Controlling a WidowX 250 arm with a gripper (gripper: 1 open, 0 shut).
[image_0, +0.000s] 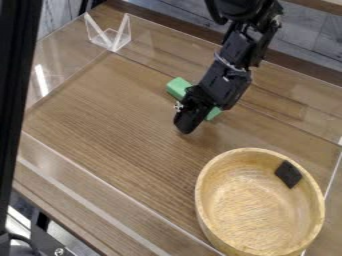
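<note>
My black gripper (187, 120) is low over the wooden table (114, 150), near its middle, its tip pointing down and toward the front. Partly behind it lies a green object (181, 87), mostly hidden by the arm. The gripper looks shut; whether anything is between its fingers cannot be seen clearly.
A large tan round bin (254, 210) with a black block inside it fills the front right. A clear plastic piece (110, 32) sits at the back left. The left and front middle of the table are bare; a wall runs along the back.
</note>
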